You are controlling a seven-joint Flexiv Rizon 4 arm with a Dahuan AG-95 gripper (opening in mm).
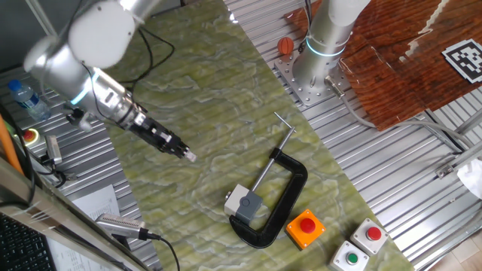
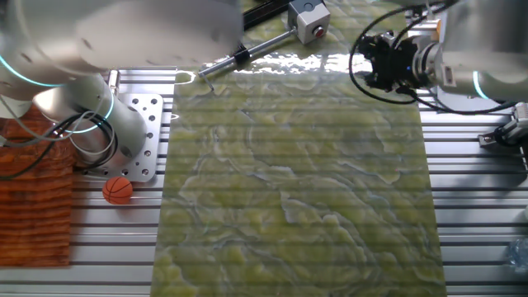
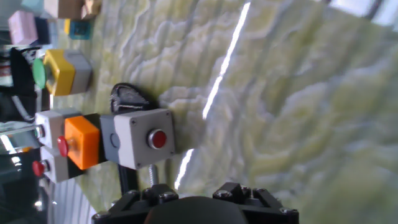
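My gripper [image 1: 190, 156] hangs over the green marbled mat, up and left of a grey box with a red button [image 3: 145, 138]. In exterior view 2 its fingers [image 2: 375, 81] stand apart. The wrist view shows the gripper only along the bottom edge, open, with no object visible between its fingers. A black C-clamp [image 1: 295, 197] lies on the mat with the grey box [image 1: 242, 202] at its lower end. Beside the clamp sits an orange box with a red button [image 1: 305, 229]; my gripper touches none of these.
Two white button boxes [image 1: 370, 235] stand at the mat's lower right edge. My own arm's base [image 1: 310, 71] and a small basketball [image 1: 285, 46] are beyond the mat's right side. Much of the mat [image 2: 297, 190] is bare. A bottle [image 1: 28, 100] stands on the left.
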